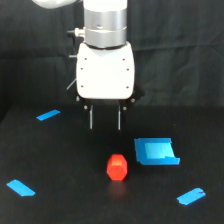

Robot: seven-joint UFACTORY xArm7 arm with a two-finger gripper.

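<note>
A small red block [117, 167] with a rounded, many-sided outline rests on the dark table. Just to its right and a little farther back is a shallow blue tray [156, 158] that looks empty. My gripper [106, 127] hangs behind and above the red block, slightly left of it. Its two thin dark fingers point down, spread well apart, with nothing between them. The exact height of the fingertips above the table cannot be judged from this single view.
Strips of blue tape mark the table at the back left [48, 115], front left [20, 188] and front right [190, 196]. A dark curtain [180, 60] hangs behind. The table left of the block is clear.
</note>
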